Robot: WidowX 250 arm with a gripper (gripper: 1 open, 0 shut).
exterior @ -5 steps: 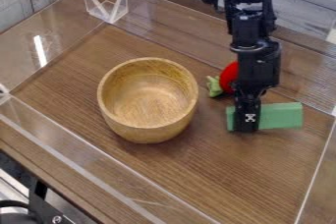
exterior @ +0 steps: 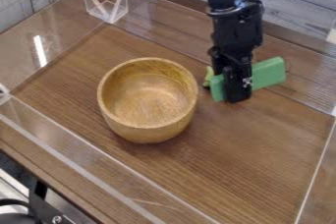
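The black gripper (exterior: 231,88) hangs down over the right middle of the table, its fingers at a green flat piece (exterior: 266,73). Whether the fingers are closed on that piece cannot be told. A small yellow-green item (exterior: 207,77) shows just left of the gripper, mostly hidden behind it. A wooden bowl (exterior: 138,98) sits to the left, apart from the green piece.
The wooden table (exterior: 197,174) is clear at the front and far left. A clear plastic object (exterior: 108,7) stands at the back left. Dark cables lie at the lower left edge.
The gripper and green piece have moved back and a little up in view. The red object seen behind the gripper a second ago is now hidden.
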